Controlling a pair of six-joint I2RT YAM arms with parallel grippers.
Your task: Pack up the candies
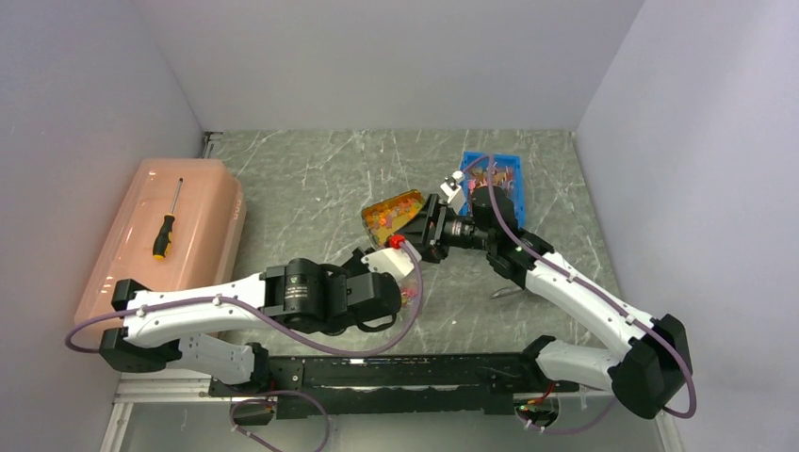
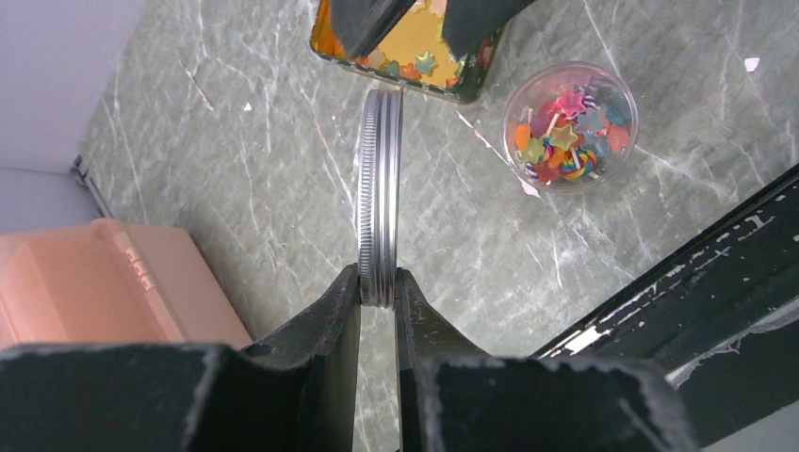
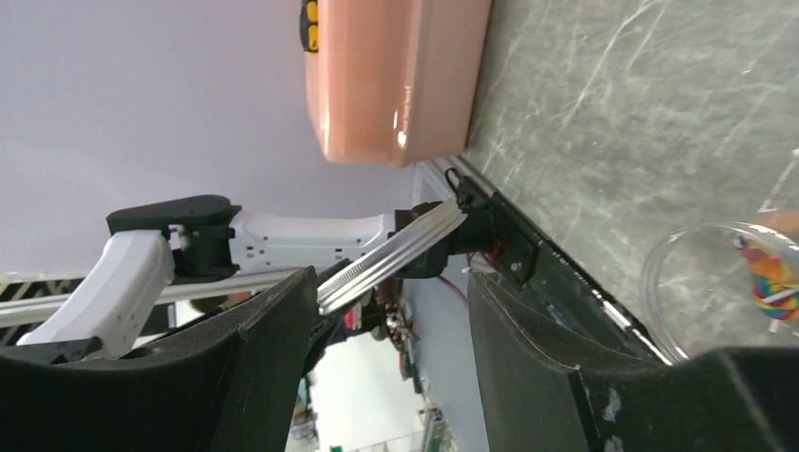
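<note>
The silver round lid [image 2: 380, 179] with a ridged edge stands upright and edge-on in the left wrist view, and my left gripper is shut on it. My right gripper is open; its fingers [image 2: 367, 21] show just beyond the lid's far end. In the right wrist view the lid lies across the gap, close to one finger; whether they touch is unclear. A clear round jar [image 2: 629, 127] of mixed candies [image 2: 565, 137] is open on the table, right of the lid. From above, the left arm partly hides the jar.
An amber tray [image 1: 370, 215] with star-shaped candies lies behind the grippers. Farther right is a blue tray [image 1: 519, 169] of candies. A pink box [image 1: 203, 198] with a screwdriver [image 1: 165, 234] on it fills the left side. The back middle of the table is clear.
</note>
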